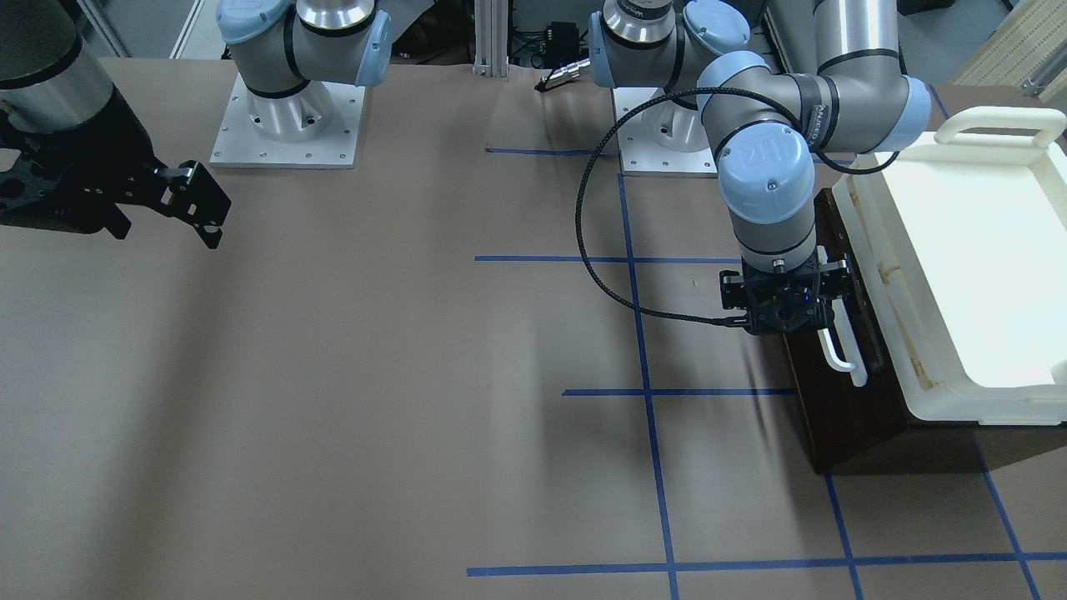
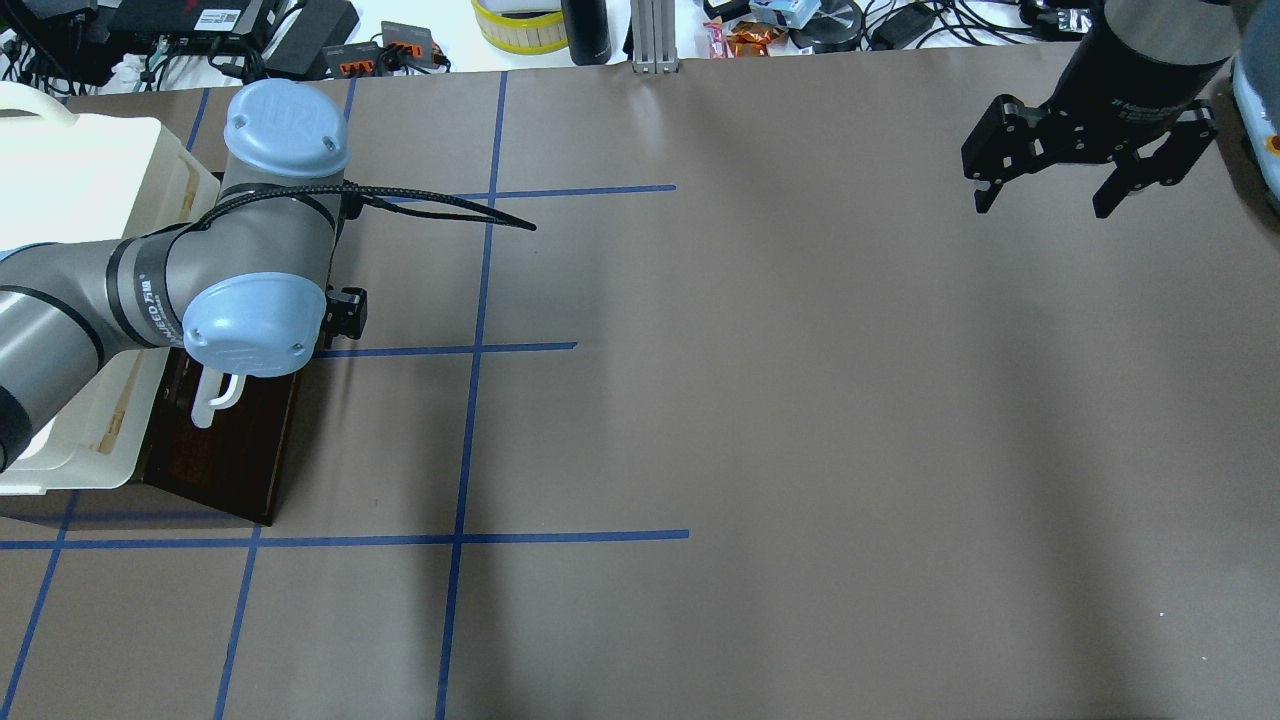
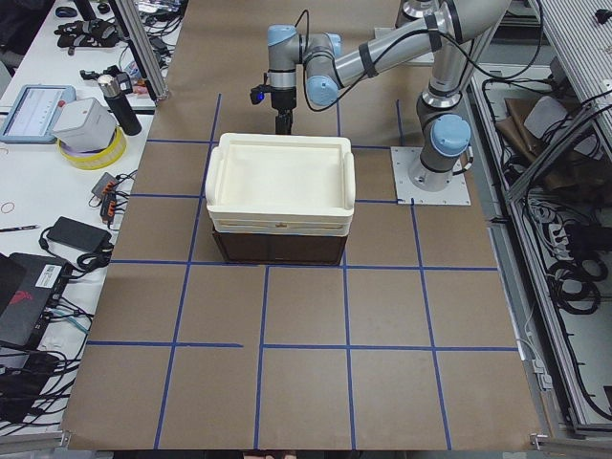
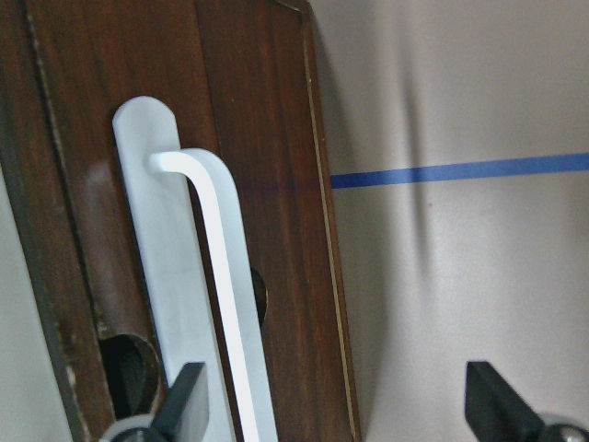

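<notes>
A white handle [image 4: 221, 276] is fixed on a dark brown wooden box [image 4: 276, 368], which has a white tray [image 3: 280, 177] on top. In the wrist view my gripper is open, one finger over the lower part of the handle's white plate, the other over the bare table to the right. The front view has the gripper [image 1: 785, 300] low over the box's side at the handle, pointing down. Whether it touches the handle cannot be told.
A second black gripper [image 2: 1080, 168] hangs apart across the table. The tiled table [image 1: 400, 350] between them is clear, marked with blue tape. A loop of cable [image 1: 600, 275] hangs beside my arm.
</notes>
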